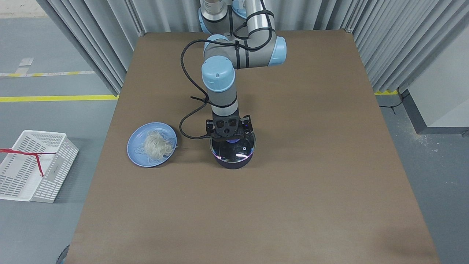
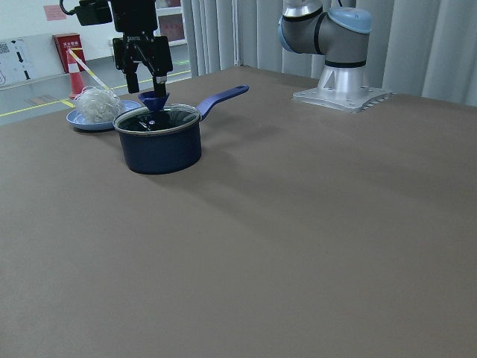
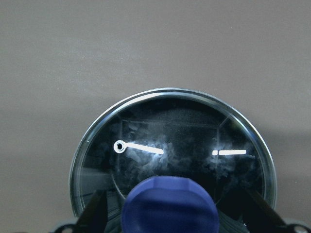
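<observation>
A dark blue pot (image 2: 160, 154) with a glass lid (image 1: 233, 154) stands on the table, its blue handle (image 2: 224, 97) pointing toward the robot base. My gripper (image 2: 145, 83) is low over the lid, its fingers open around the blue lid knob (image 3: 169, 208) on either side. In the wrist view the knob sits between the two dark fingers; whether they touch it is unclear. The front view mostly hides the knob behind the gripper.
A blue plate (image 1: 136, 153) with white noodle-like strands (image 1: 157, 145) lies left of the pot on the table. The table's right and front parts are clear. A white basket (image 1: 52, 184) stands on the floor at left.
</observation>
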